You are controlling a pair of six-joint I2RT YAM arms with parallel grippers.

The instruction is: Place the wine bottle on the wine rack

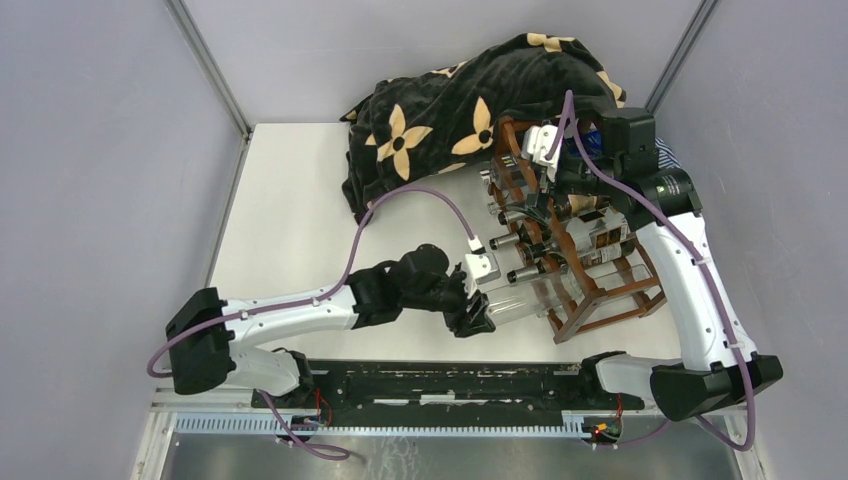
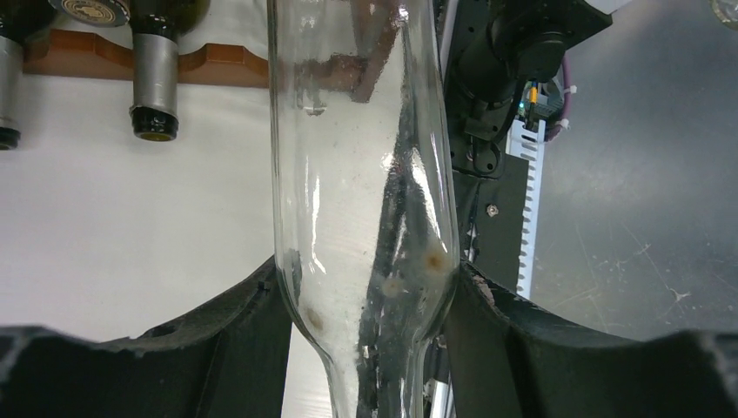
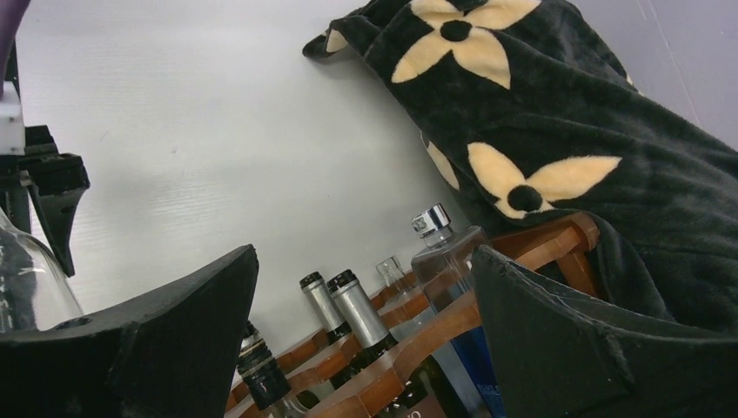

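A clear, empty glass bottle (image 2: pixel 361 174) is clamped near its shoulder by my left gripper, whose fingers press on both sides of it. In the top view the bottle (image 1: pixel 520 300) lies nearly level, base toward the wooden wine rack (image 1: pixel 580 312). Its base end overlaps the rack's front corner there; whether it touches the wood I cannot tell. My right gripper is open above the rack's far part, with nothing held between its fingers. Several bottles, among them one with a silver cap (image 3: pixel 431 219), rest in the rack below it.
A dark blanket with cream flowers (image 1: pixel 470 110) drapes over the back and the rack's far end. Dark bottle necks (image 2: pixel 155 91) stick out of the rack beside the held bottle. The table's left part (image 1: pixel 290 210) is clear.
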